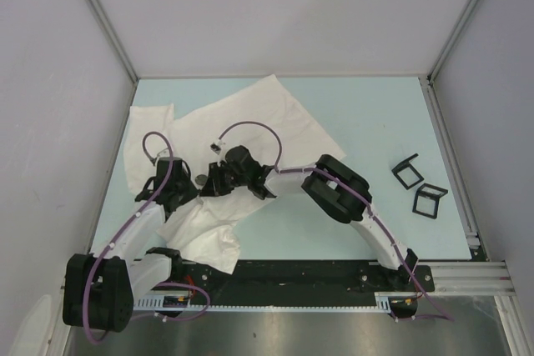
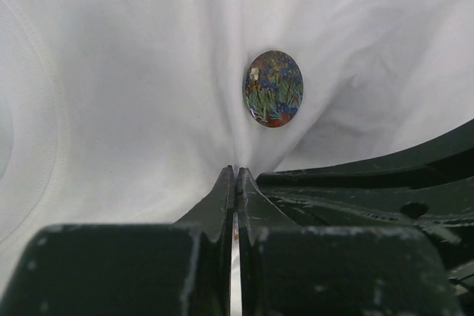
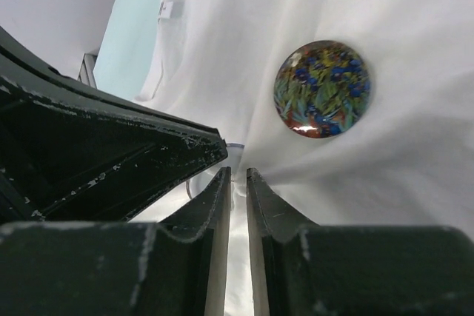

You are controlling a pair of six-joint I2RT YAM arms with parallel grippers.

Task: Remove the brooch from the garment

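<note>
The white garment (image 1: pixel 267 110) lies spread on the pale table. The oval brooch, painted with irises, rests on it near both grippers, also seen in the right wrist view as a round disc (image 3: pixel 321 89). My left gripper is shut just below the brooch, close against my right gripper's body; only a small sliver shows behind its tips. My right gripper has its tips slightly apart at the fabric below the brooch, with what seems a thin pale bit of cloth or clasp between them; exactly what is hard to tell.
Two black frame-like stands (image 1: pixel 425 203) lie on the right side of the table (image 1: pixel 392 122). The table's right part is otherwise clear. The two arms sit very close together over the garment's left part.
</note>
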